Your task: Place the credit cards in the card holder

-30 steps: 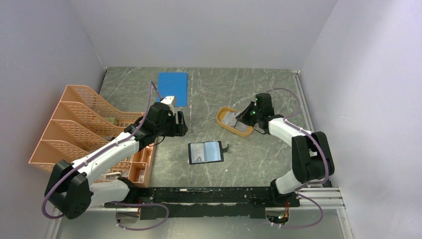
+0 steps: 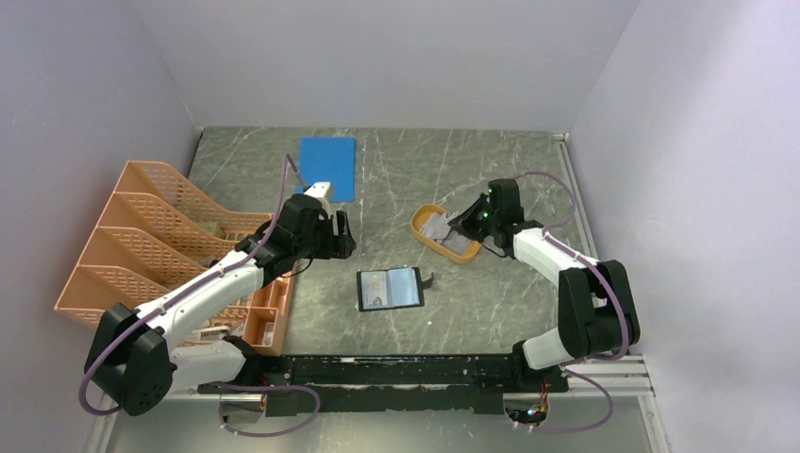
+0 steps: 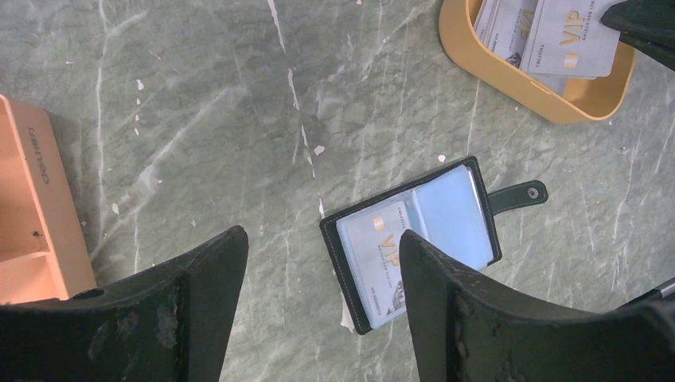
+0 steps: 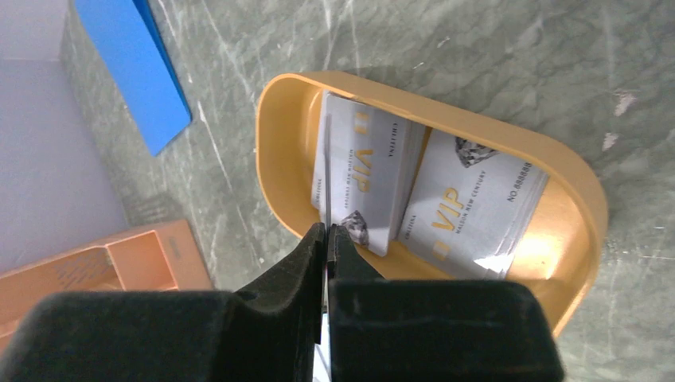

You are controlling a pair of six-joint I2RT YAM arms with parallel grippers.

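Note:
Lying open on the table is the black card holder, a silver VIP card in its left side and a pale blue right side. My right gripper is shut on one silver card, which shows edge-on as a thin line in the right wrist view and stands above the tan tray. In that tray lie two groups of silver cards, one stack at the left and another to its right. Left of the tray, my left gripper hangs open and empty above the table.
A peach slotted organiser fills the left side, beneath the left arm. The blue flat piece lies at the back. The holder's strap sticks out toward the right. Table around the holder and right of the tray is bare.
My right gripper has shifted slightly right and toward the front at the tray. The left arm, the holder and the tray stay in place.

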